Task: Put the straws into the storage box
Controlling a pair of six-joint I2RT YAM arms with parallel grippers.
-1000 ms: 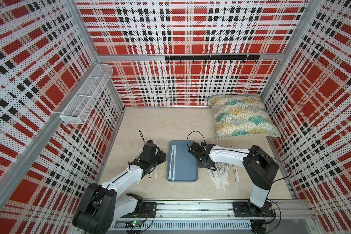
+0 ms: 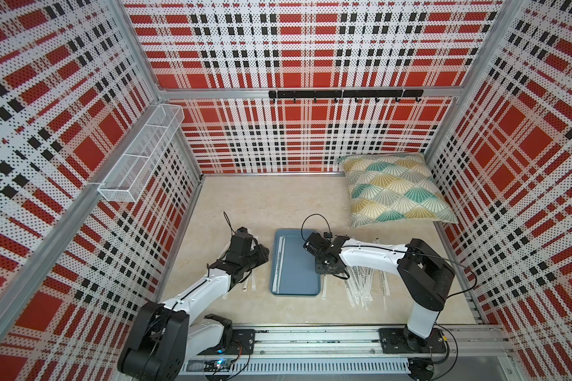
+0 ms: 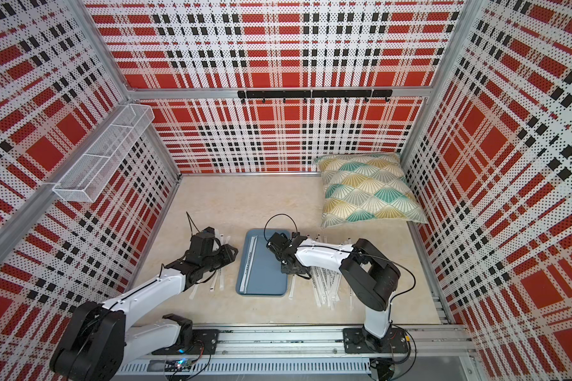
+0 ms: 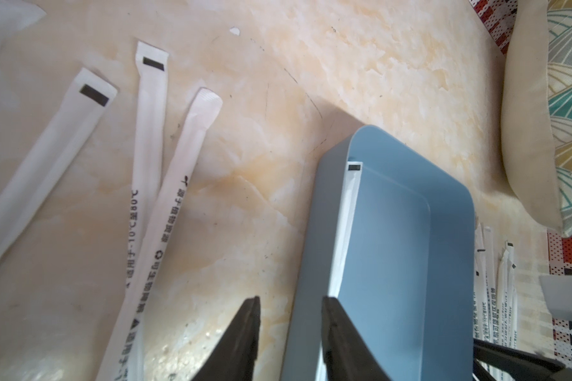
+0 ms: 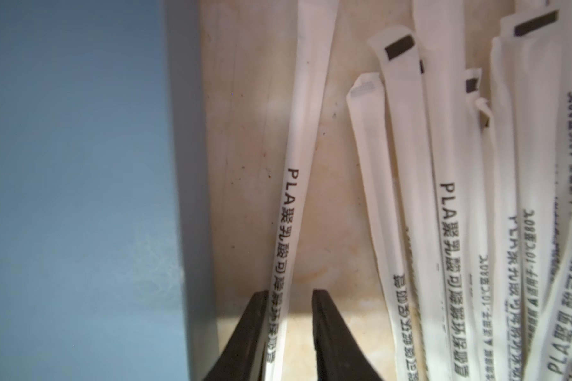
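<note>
A blue storage box [image 2: 296, 273] holds two wrapped white straws [image 4: 342, 228] along its left side. My left gripper is open above the table and the box's left wall, with straws [image 4: 165, 228] lying to its left. My right gripper is open low beside the box's right wall; a lone straw [image 5: 298, 139] lies under it, by the left finger, whether between the fingers I cannot tell. Several straws [image 5: 438, 127] lie bunched to the right of that one.
A patterned pillow [image 2: 394, 187] occupies the back right of the table. The back left is clear. A white wire basket [image 2: 133, 171] is on the left wall and a hook rail [image 2: 305, 94] on the back wall.
Compared with a second ago, both grippers and the box have shifted slightly left in the top left view. The lone straw by the box's right wall shows more clearly.
</note>
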